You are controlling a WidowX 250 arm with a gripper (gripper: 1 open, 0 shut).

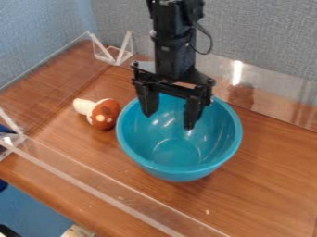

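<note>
My black gripper [171,104] hangs open over the rear part of a turquoise bowl [186,157], its two fingers at or just inside the rim with nothing visible between them. The bowl appears empty. Left of the bowl lies a small mushroom-like toy [102,113] with an orange-brown spotted cap and a white stem.
A wooden counter [260,185] surrounds the bowl, clear on the right. Clear triangular brackets [114,51] stand at the back left and at the left edge. A clear strip runs along the back wall, and another along the front left edge.
</note>
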